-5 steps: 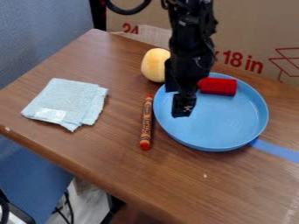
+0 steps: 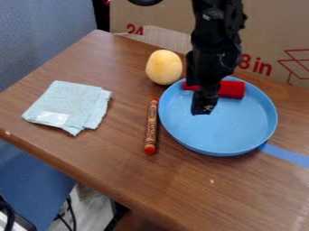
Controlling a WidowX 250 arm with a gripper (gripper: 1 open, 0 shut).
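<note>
My black gripper (image 2: 205, 97) points down over the left-back part of a blue plate (image 2: 223, 133). A red block (image 2: 245, 89) lies at the back of the plate, partly behind the gripper. Whether the fingers are open or shut is hard to make out. A brown rod with a red end (image 2: 152, 127) lies on the table just left of the plate. A yellow rounded object (image 2: 164, 67) stands behind it, and a folded light-blue cloth (image 2: 67, 106) is at the left.
The wooden table (image 2: 126, 180) is clear at the front. A cardboard box (image 2: 272, 41) stands behind, and a blue strip (image 2: 288, 155) runs from the plate to the right. The table's left edge drops off toward the floor.
Over the last second my gripper has moved a little to the right above the plate. The objects on the table look unmoved.
</note>
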